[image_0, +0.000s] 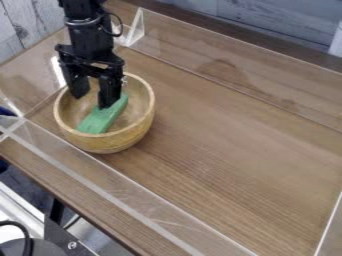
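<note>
A black gripper (92, 82) hangs from the top left over a round tan bowl (131, 130), its fingers open and reaching down to the bowl's back left part. A green oblong object (100, 119) lies in the bowl, slanting from front left to back right, below and in front of the fingers. Whether the fingertips touch anything is hard to tell.
The wooden table (227, 160) is clear to the right and in front of the bowl. Clear plastic edging runs along its left side. Black cables lie at the lower left, off the table.
</note>
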